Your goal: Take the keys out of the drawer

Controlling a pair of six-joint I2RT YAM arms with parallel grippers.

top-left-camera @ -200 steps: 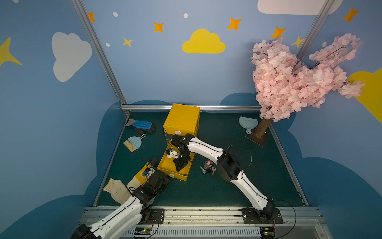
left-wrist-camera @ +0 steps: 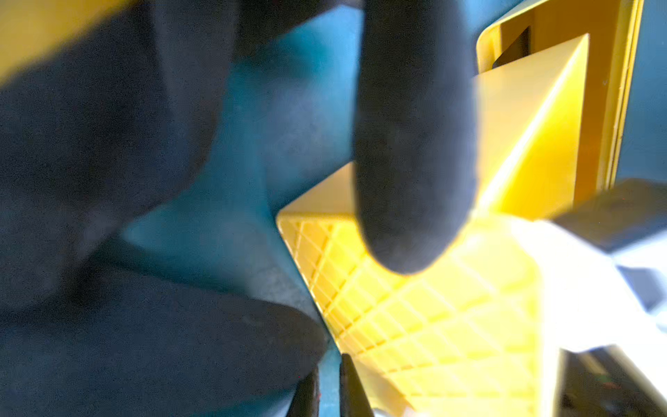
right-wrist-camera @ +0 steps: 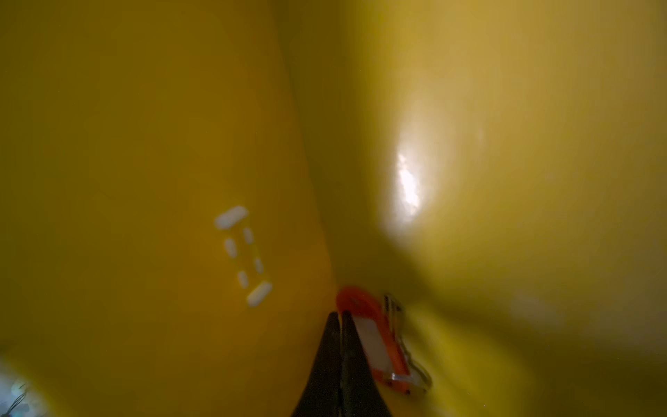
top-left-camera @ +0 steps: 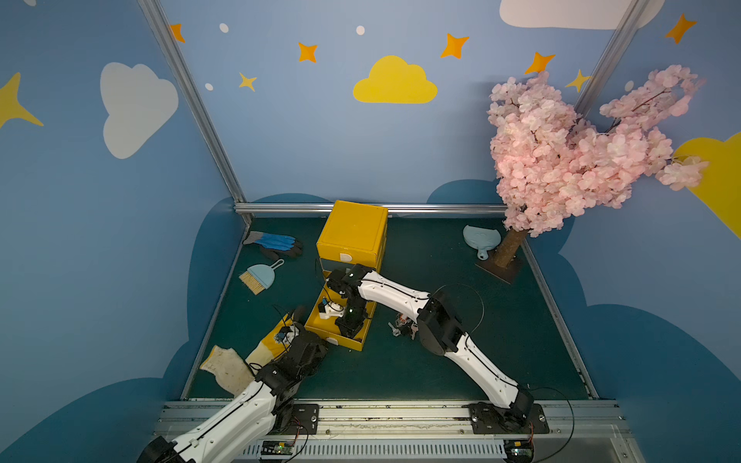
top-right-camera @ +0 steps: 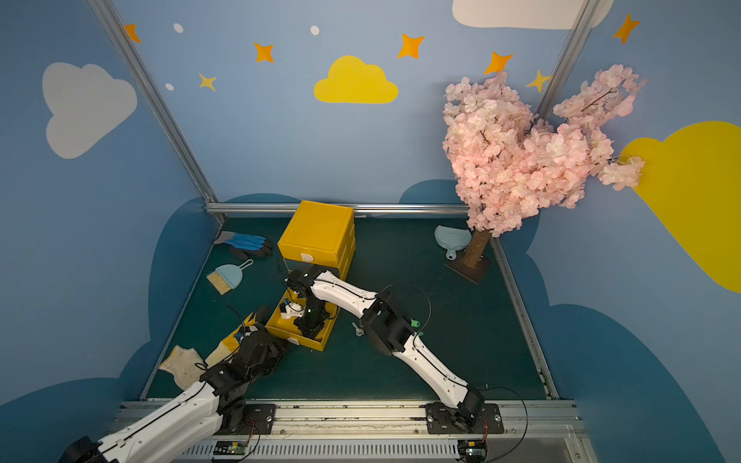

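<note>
The yellow drawer (top-left-camera: 345, 342) stands pulled out from its yellow cabinet (top-left-camera: 352, 225). Inside it is my right gripper, its fingers together and pointing into a corner. A key tag with a red frame and white label (right-wrist-camera: 375, 342) lies in that corner, right beside and partly behind the fingertips; metal keys (right-wrist-camera: 406, 347) hang along its right side. Nothing shows between those fingers. To the left of the drawer's front is my left gripper, its fingertips close together with a narrow gap; what they pinch, if anything, cannot be made out.
Another bunch of keys (top-left-camera: 403, 325) lies on the green table right of the drawer, partly behind my right arm. A blue glove (top-left-camera: 278, 243), a brush (top-left-camera: 262, 276) and a cream cloth (top-left-camera: 226, 369) lie at left. A dustpan (top-left-camera: 481, 238) is at the far right.
My right arm swung slightly toward the near side over the drawer, and its gripper now sits nearer the drawer's front. Its fingers closed there just now but missed the key tag in the drawer's corner. The left arm and the drawer look unmoved.
</note>
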